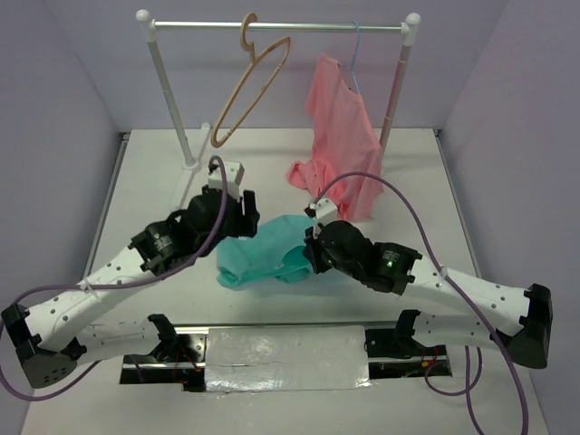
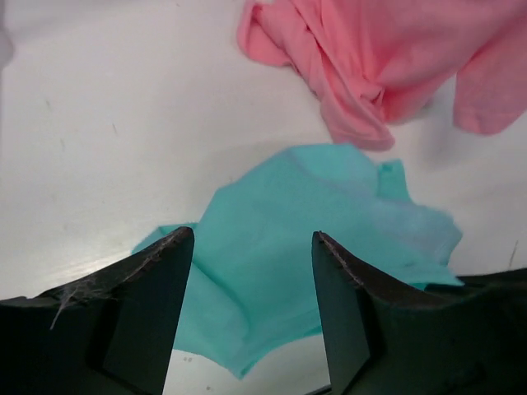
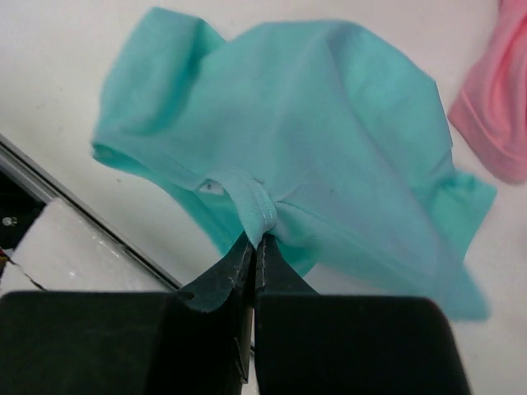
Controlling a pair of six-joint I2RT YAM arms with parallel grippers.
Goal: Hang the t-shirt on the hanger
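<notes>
A teal t-shirt (image 1: 263, 249) lies crumpled on the white board in the middle. My right gripper is shut on a gathered edge of it, seen clearly in the right wrist view. My left gripper is open above the shirt's left part, nothing between its fingers. A bamboo hanger (image 1: 236, 95) hangs empty on the rail (image 1: 308, 25), up and to the left of the shirt.
A pink garment (image 1: 340, 145) hangs on a blue hanger at the rail's right, its lower end bunched on the board behind the teal shirt. The board's left side is clear. A silver strip (image 1: 285, 358) runs along the front.
</notes>
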